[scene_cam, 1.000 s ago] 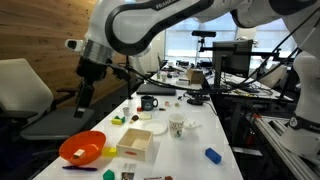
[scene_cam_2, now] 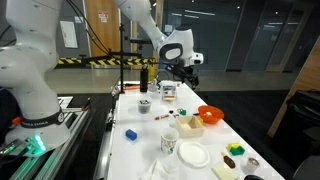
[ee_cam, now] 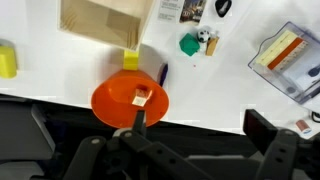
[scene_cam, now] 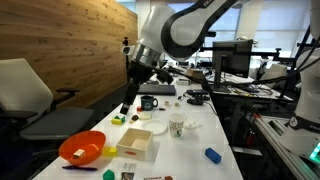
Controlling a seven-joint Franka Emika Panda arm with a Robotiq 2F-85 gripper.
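Note:
My gripper is open, its dark fingers wide apart at the bottom of the wrist view with nothing between them. In exterior view 1 the gripper (scene_cam: 130, 97) hangs above the table, up and to the right of an orange-red bowl (scene_cam: 82, 143). The wrist view shows the bowl (ee_cam: 108, 103) just beyond the left finger's tip, with a small pale and orange piece (ee_cam: 141, 97) inside. A light wooden box (ee_cam: 105, 18), open on top, lies beyond it. Between bowl and box is a yellow block (ee_cam: 131, 60). A green block (ee_cam: 189, 44) and a purple marker (ee_cam: 163, 73) lie nearby.
A white cup (scene_cam: 176, 126), a white plate (scene_cam_2: 194, 155) and a dark mug (scene_cam: 149, 103) stand on the table. A blue block (scene_cam: 213, 155) lies apart, with bare table around it. A clear case (ee_cam: 287, 58) is at the wrist view's right.
In exterior view 1 the arm and gripper have swung right, from above the bowl's left side to above the box's far side. The table objects look unmoved.

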